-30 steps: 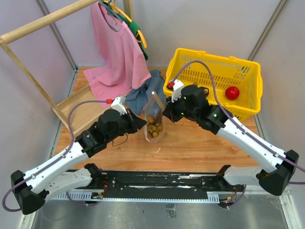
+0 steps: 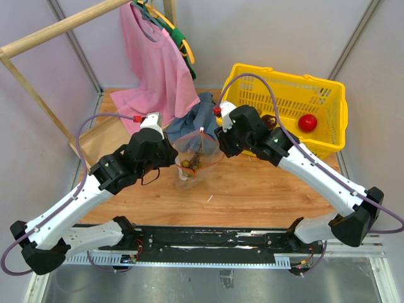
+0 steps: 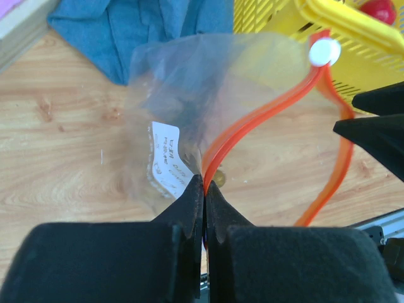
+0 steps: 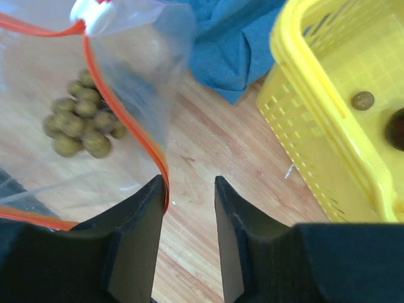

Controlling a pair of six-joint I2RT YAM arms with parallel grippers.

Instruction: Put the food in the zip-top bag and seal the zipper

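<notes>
The clear zip top bag (image 2: 189,180) stands on the table with its orange-edged mouth spread wide between both arms. Several round brownish-green pieces of food (image 4: 85,117) lie inside. In the left wrist view, my left gripper is shut with the bag's orange rim (image 3: 237,129) pinched between its fingertips. My right gripper stands part open; the opposite side of the rim runs down against the inner side of its left finger (image 4: 140,211), while its right finger (image 4: 228,218) is clear. A white zipper slider (image 3: 324,52) sits at the rim's far corner.
Just right of the right gripper is the yellow basket (image 2: 287,88), holding a red ball-shaped item (image 2: 307,123) and darker round ones. A blue cloth (image 2: 192,117) lies behind the bag. The wooden table (image 2: 265,196) in front is bare.
My left gripper has moved left with the near side of the rim, after shifting slightly right earlier. The bag's mouth has spread from narrow to wide. The right arm has shifted slightly left.
</notes>
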